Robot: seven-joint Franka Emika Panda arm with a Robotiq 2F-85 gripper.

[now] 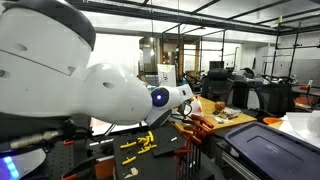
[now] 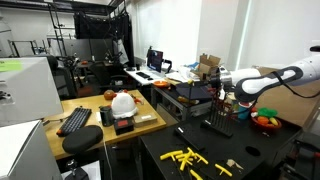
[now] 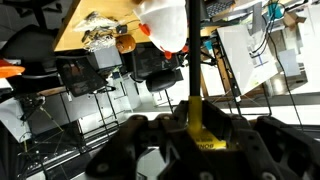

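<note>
In the wrist view a slim dark strip with a yellow lower part (image 3: 201, 136) runs down from the top edge. My gripper is dark against a dark background there and looks shut on this yellow part; its fingers are hard to make out. In exterior view 1 the gripper (image 1: 190, 94) is raised above the black table, near a dark rack (image 1: 190, 157) and several orange-red pieces (image 1: 195, 130). Exterior view 2 shows my arm (image 2: 250, 77) reaching left, high over the rack; what it holds is too small to tell.
Several yellow pieces (image 2: 183, 157) lie on the black table beside a flat black piece (image 2: 188, 138). A bowl of red and green items (image 2: 266, 119) stands behind them. The large dark tray (image 1: 268, 150) is on the right. A wooden bench holds a white helmet (image 2: 123, 105).
</note>
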